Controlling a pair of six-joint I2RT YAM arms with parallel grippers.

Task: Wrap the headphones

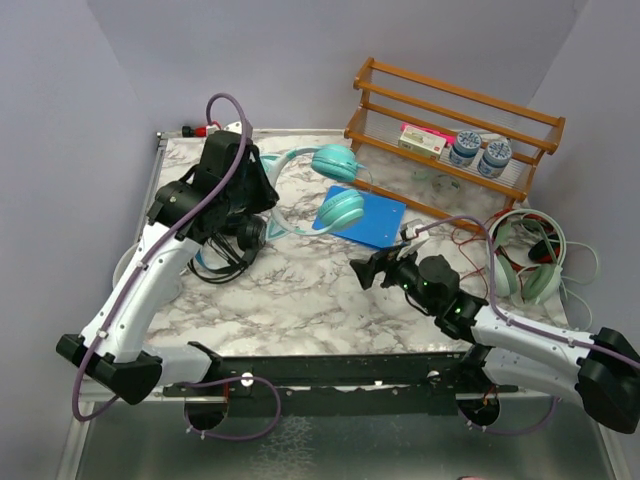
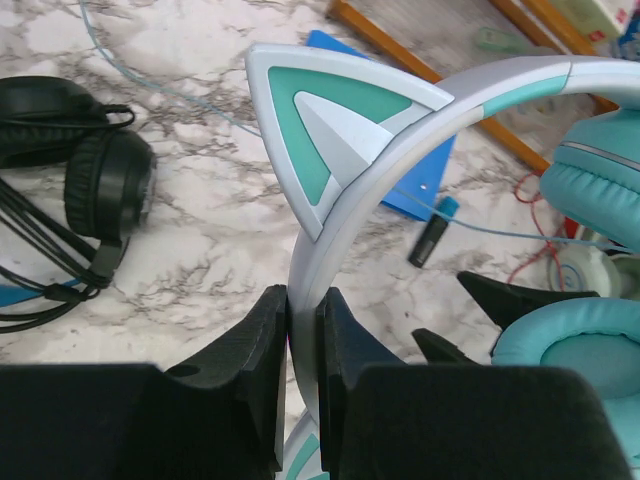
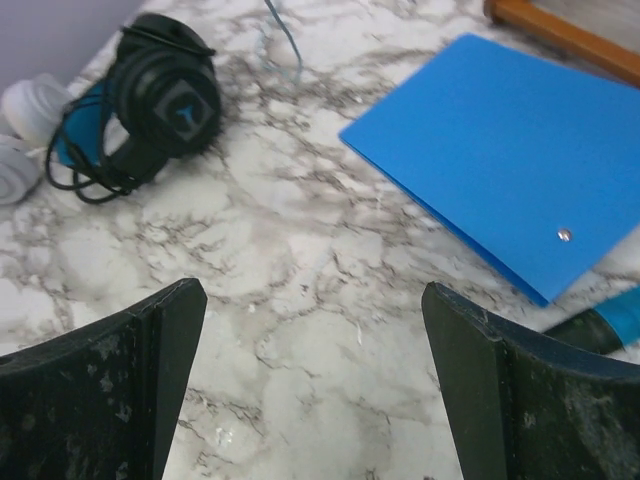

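Observation:
Teal-and-white headphones [image 1: 340, 162] hang in the air from my left gripper [image 1: 263, 196], which is shut on the band [image 2: 343, 185]; both teal cups [image 2: 560, 370] are at the right in the left wrist view. A thin pale cable runs behind them. My right gripper [image 1: 370, 264] stands open, low over the marble table right of the headphones, with nothing between its fingers. Black headphones [image 3: 165, 105] with coiled cable lie at the left of the table.
A blue board [image 1: 370, 222] lies mid-table, a dark marker [image 3: 590, 330] beside it. A wooden rack [image 1: 450, 95] with jars and boxes stands at the back right. Pale green headphones [image 1: 542, 282] and wires lie at the right. The front middle is clear.

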